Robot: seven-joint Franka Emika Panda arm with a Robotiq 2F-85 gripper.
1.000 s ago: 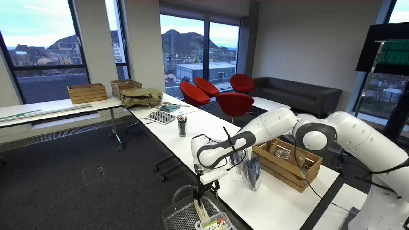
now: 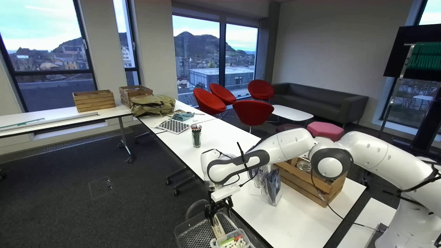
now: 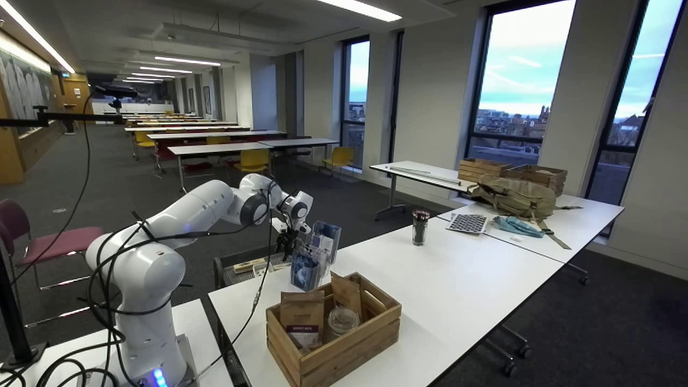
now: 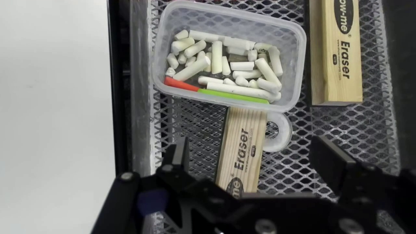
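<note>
Over a dark wire-mesh tray beside the table, my gripper stands open, its two black fingers [image 4: 331, 158] wide apart. A wooden eraser [image 4: 241, 150] lies on the mesh between and below the fingers, its near end hidden behind the gripper body. Nothing shows gripped. Just beyond it sits a clear plastic tub [image 4: 230, 99] of white chalk pieces, with one red and green stick along its near wall. A white ring [image 4: 281, 132], perhaps a tape roll, rests against the eraser's right side. Farther right is a second wooden eraser [image 4: 343, 58].
The white table [image 2: 289, 223] borders the mesh tray [image 2: 186, 235]. On it stand leaflet holders [image 3: 308, 264], a wooden crate [image 3: 351, 351] with packets and a jar, and a glass of pencils [image 3: 420, 229]. The table's middle is clear.
In exterior view 1, the arm's wrist and gripper have shifted slightly left and down over the tray. The eraser and chalk tub look unmoved.
</note>
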